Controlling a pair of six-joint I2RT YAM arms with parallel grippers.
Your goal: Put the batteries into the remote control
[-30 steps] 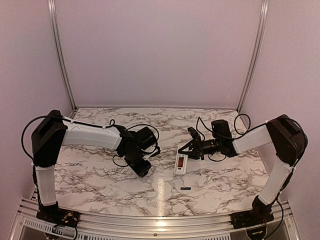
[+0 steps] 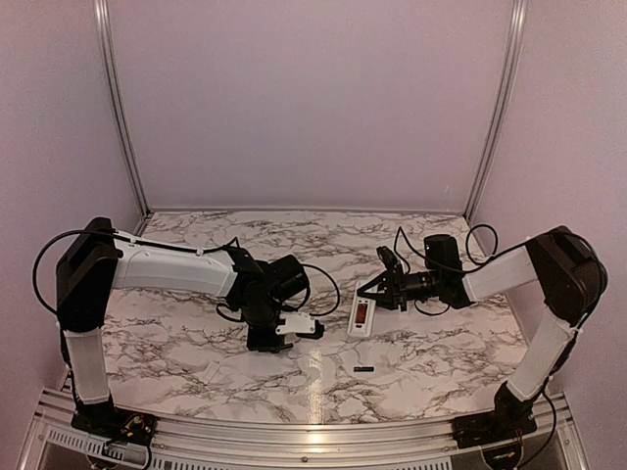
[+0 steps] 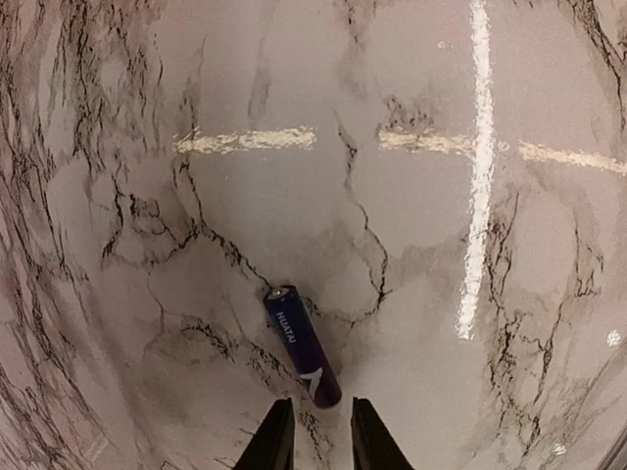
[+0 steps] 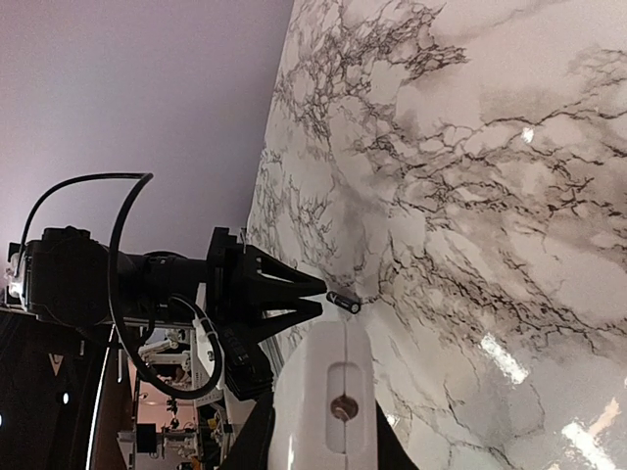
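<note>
The white remote (image 2: 360, 323) is held by my right gripper (image 2: 368, 292), which is shut on it; its battery compartment shows a reddish-brown inside in the top view. In the right wrist view the remote (image 4: 309, 411) stands between the fingers. A dark battery (image 2: 363, 369) lies on the marble table in front of the remote. In the left wrist view a second battery (image 3: 302, 345) lies just ahead of the part-open fingers of my left gripper, with nothing between them. The right wrist view also shows the second battery (image 4: 343, 302) beside the left gripper's fingers.
Light tape lines (image 3: 478, 225) mark the marble tabletop. The back and front left of the table (image 2: 186, 372) are clear. Walls enclose the sides and back, with a metal rail (image 2: 304, 431) along the front edge.
My left gripper has turned and shifted toward the front. The right gripper and remote moved slightly right over the last second. The battery in front of the remote lies in the same place.
</note>
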